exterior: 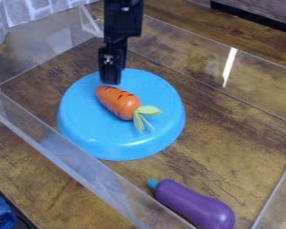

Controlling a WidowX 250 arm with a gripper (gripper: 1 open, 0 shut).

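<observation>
An orange toy carrot [117, 103] with pale green leaves lies on an upturned blue round dish [104, 134], leaves pointing down and right. My black gripper [111, 68] is over the back rim of the dish, just behind the carrot's tip, open with nothing seen between its fingers.
A purple toy eggplant [196, 207] lies at the lower right. Clear walls enclose the wooden surface [223, 116], which is bare right of the dish. A blue object [0, 213] is partly visible at the lower left edge.
</observation>
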